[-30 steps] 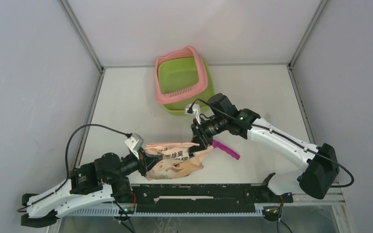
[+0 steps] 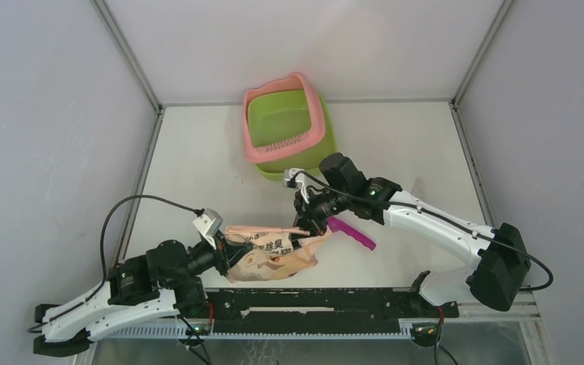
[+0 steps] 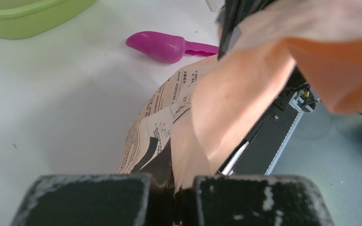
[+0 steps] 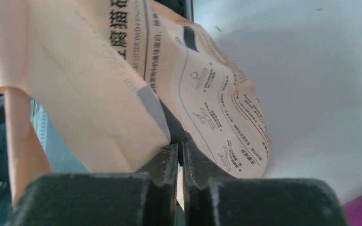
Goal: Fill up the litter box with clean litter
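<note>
The pink-rimmed litter box [image 2: 283,150] rests tilted on a green base at the back of the table; its green inside looks empty. Near the front edge lies the peach litter bag [image 2: 262,262], its printed side [image 4: 207,94] creased. At the bag's left end, my left gripper is shut on the thin bag edge, which runs between its fingers. My right gripper is at the bag's other end, its fingertips close together at the bag edge. Whether they grip the film cannot be told. Any litter inside the bag is hidden.
A magenta scoop [image 2: 352,233] lies on the table just right of the bag, close to my right gripper. Black rail hardware [image 2: 289,308] runs along the front edge below the bag. Bare white table [image 2: 198,163] spreads left of the box.
My right gripper has moved slightly left and toward the front, along the bag's right end. The left arm has hardly moved; box and scoop stay put.
</note>
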